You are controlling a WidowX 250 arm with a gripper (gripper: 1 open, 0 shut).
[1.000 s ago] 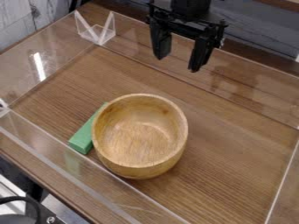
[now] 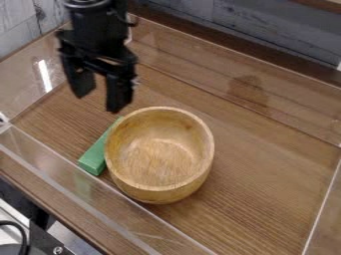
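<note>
The black gripper (image 2: 94, 88) hangs at the upper left of the camera view, open, its dark fingers pointing down over bare wooden table. Below it, a green block (image 2: 94, 154) lies just left of a tan oval bowl (image 2: 159, 154), close against it. The bowl looks empty.
The wooden table (image 2: 266, 110) is clear to the right and behind the bowl. Its left edge shows at the lower left, with a dark cable (image 2: 14, 234) beside it. A pale border runs along the back and right edges.
The gripper has moved from the back right of the table leftward and toward the front, above the green block's side. The bowl and block look unmoved.
</note>
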